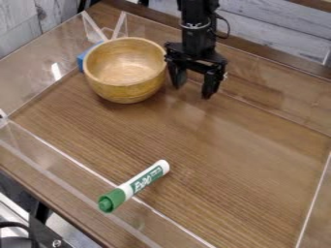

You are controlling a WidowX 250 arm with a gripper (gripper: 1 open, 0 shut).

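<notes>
My gripper (195, 68) is at the top centre of the view, black, hanging low over the wooden tabletop just right of a large yellow-tan bowl (124, 68). Its fingers are dark and small, and they are open, with a gap between them. A green and white marker-like tube (135, 186) lies diagonally near the front left.
A blue object (83, 62) and white pieces (103, 29) sit behind the bowl at the back left. The middle and right of the table (233, 155) are bare. A dark cable runs at the bottom left corner, off the table's edge.
</notes>
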